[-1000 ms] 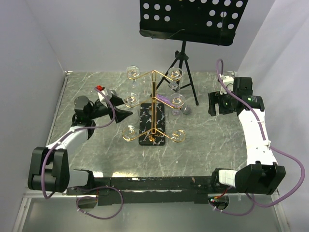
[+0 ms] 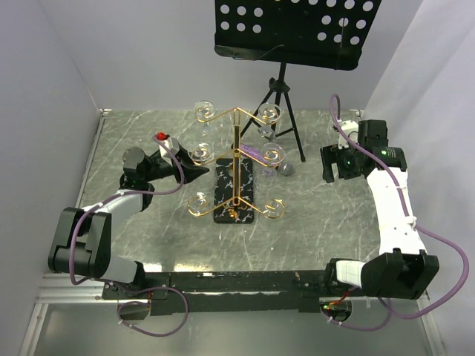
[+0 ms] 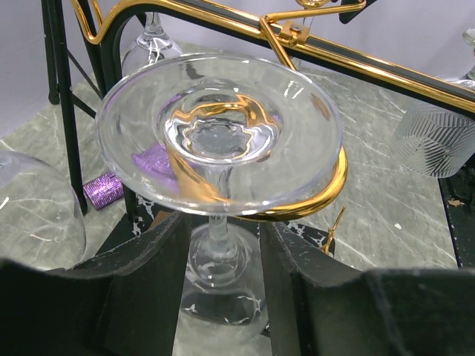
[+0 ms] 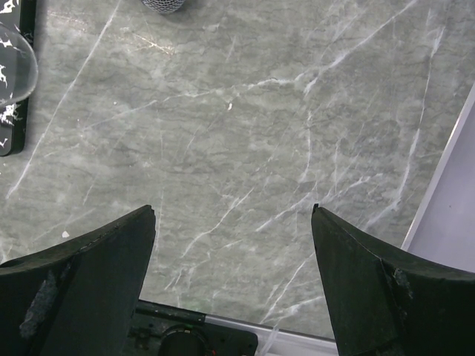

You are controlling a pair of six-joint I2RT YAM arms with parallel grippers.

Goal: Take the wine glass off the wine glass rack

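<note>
A gold wine glass rack (image 2: 237, 159) stands mid-table, with several clear glasses hanging upside down from its arms. In the left wrist view, one wine glass (image 3: 219, 256) hangs by its round base from a gold loop, stem pointing down. My left gripper is part open just below that base, a finger showing on either side of the stem; neither finger visibly presses on it. From above, the left fingers (image 2: 194, 172) point at the rack's left middle glass (image 2: 200, 153). Over bare tabletop at the right, my right gripper stands open and empty.
Other glasses hang close by, including one (image 3: 37, 211) left of my left fingers. A black music stand (image 2: 286, 37) rises behind the rack. A microphone with a purple glittery handle lies on the table. The table's right side is clear.
My left gripper has shifted right, closer to the rack's left middle glass. The right arm has barely moved, and the rack with its glasses looks the same.
</note>
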